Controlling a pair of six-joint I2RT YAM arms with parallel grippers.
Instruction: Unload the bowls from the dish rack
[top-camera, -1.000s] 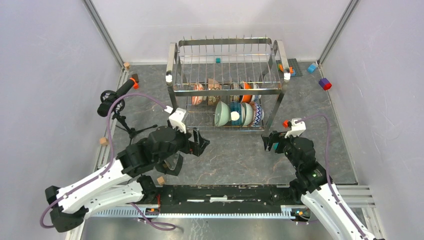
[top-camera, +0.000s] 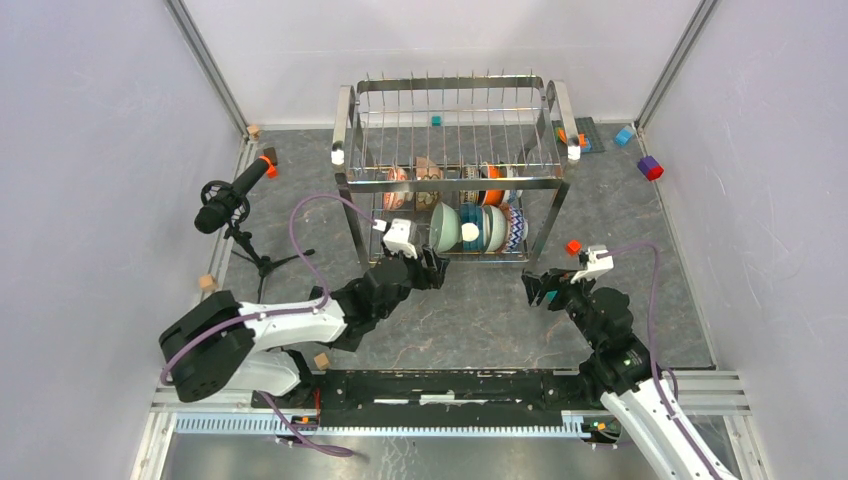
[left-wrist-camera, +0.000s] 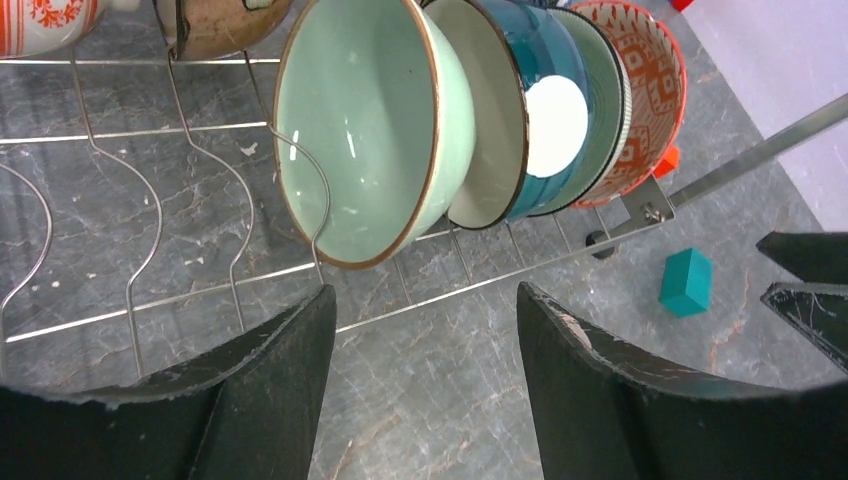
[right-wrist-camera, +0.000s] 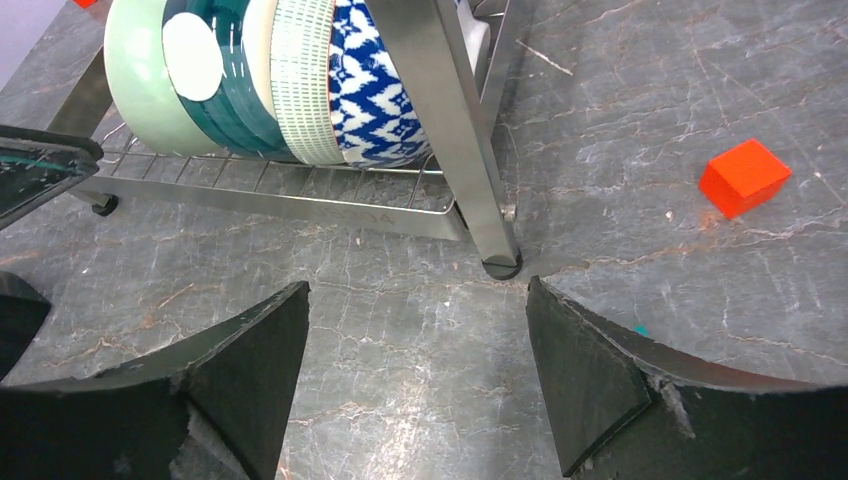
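Observation:
In the lower tier of the metal dish rack (top-camera: 460, 184) several bowls stand on edge in two rows. The front row begins at the left with a pale green bowl (left-wrist-camera: 370, 140), then a teal bowl (left-wrist-camera: 545, 120) with a white dot; a blue-and-white bowl (right-wrist-camera: 375, 90) stands at its right end. Behind are more bowls, among them an orange bowl (top-camera: 490, 185). My left gripper is open at the rack's front, close before the pale green bowl, its fingers empty. Off the rack's front right corner, my right gripper hangs open over bare floor.
A rack leg (right-wrist-camera: 455, 130) rises beside the blue-and-white bowl. An orange cube (right-wrist-camera: 744, 178) and a teal block (left-wrist-camera: 687, 282) lie on the floor near the right gripper. A black tripod stand (top-camera: 262, 262) is at the left. The front middle floor is clear.
My left arm has swung right and forward, bringing its gripper from the open floor up to the rack's front. The right gripper has barely shifted. The bowls have stayed put.

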